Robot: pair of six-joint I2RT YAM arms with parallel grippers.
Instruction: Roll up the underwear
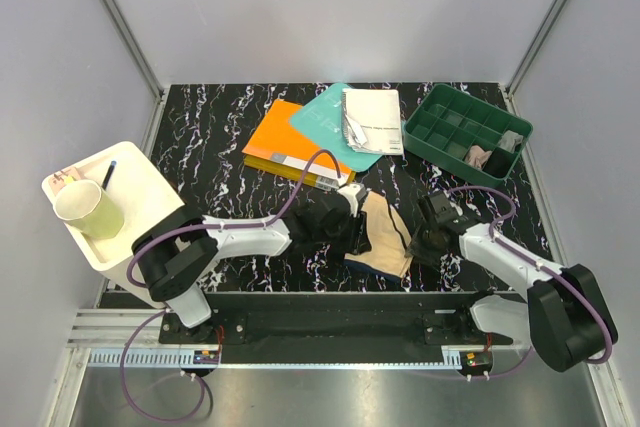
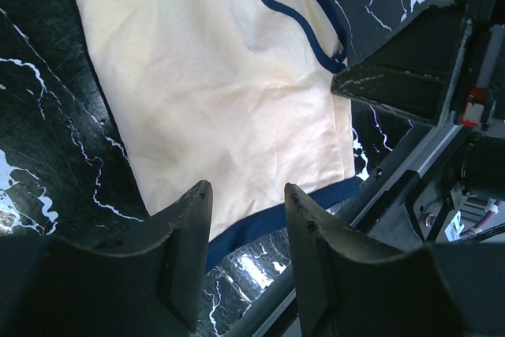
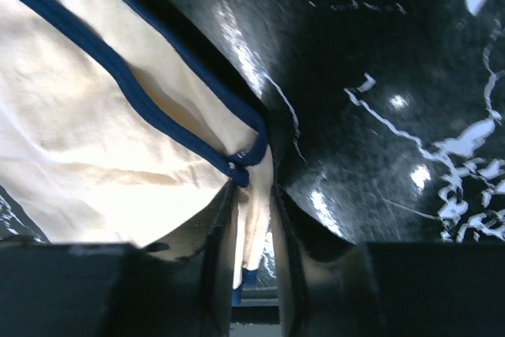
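Note:
The cream underwear (image 1: 379,229) with navy trim lies folded in half on the black marbled table. In the left wrist view its navy waistband (image 2: 252,226) runs between and beyond the fingertips of my left gripper. Those fingers are apart, above the cloth at the waistband end. At the cloth's right edge, by the corner where the navy trims meet, is my right gripper. Its fingers stand a little apart, with the edge of the underwear (image 3: 253,215) showing between them; whether they press on it cannot be told.
A green divided box (image 1: 455,127), holding small folded cloths, stands at the back right. Folders (image 1: 285,142) and a notebook (image 1: 373,120) lie behind the underwear. At far left is a white stand (image 1: 140,197) with a cup (image 1: 88,209).

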